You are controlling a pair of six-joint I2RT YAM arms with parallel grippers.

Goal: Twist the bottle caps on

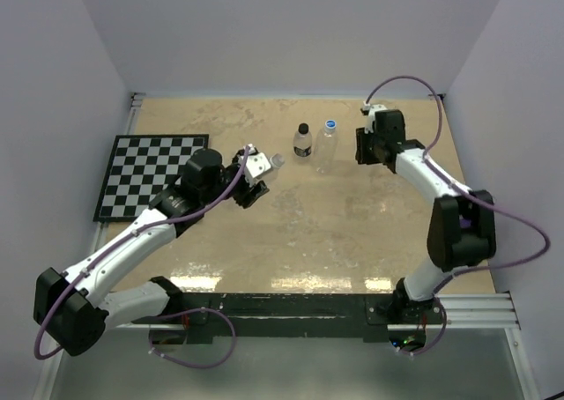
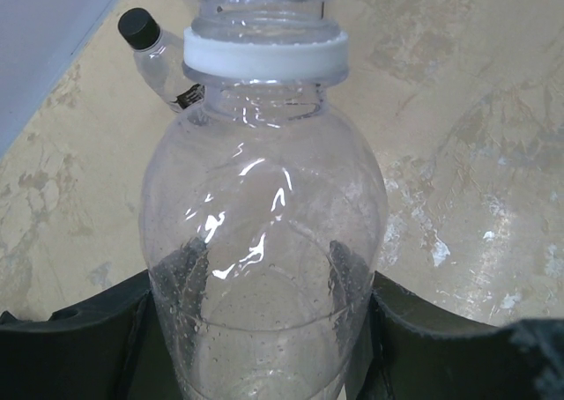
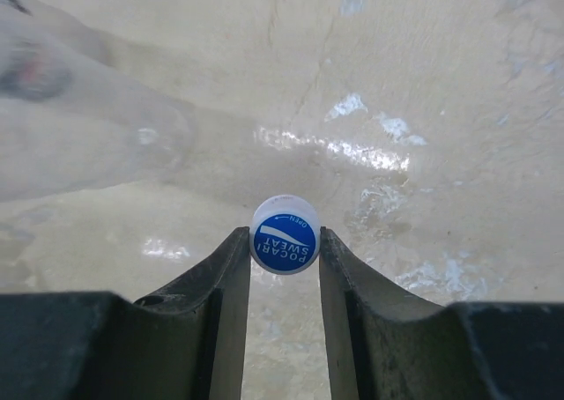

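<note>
Between the fingertips of my right gripper is a blue-topped white cap (image 3: 284, 240), gripped and facing the camera. In the top view that right gripper (image 1: 363, 134) is over the table, right of the standing bottles. My left gripper is shut around a clear bottle (image 2: 264, 180) whose threaded neck is bare above a white ring. Seen from above, this bottle's neck (image 1: 277, 161) points right from the left gripper (image 1: 254, 175). A blue-capped clear bottle (image 1: 325, 146) and a smaller black-capped bottle (image 1: 302, 141) stand at the back middle.
A black-and-white checkered board (image 1: 145, 180) lies at the left of the table. The front middle of the tabletop (image 1: 300, 241) is bare. In the right wrist view a blurred clear bottle (image 3: 79, 127) lies close on the left.
</note>
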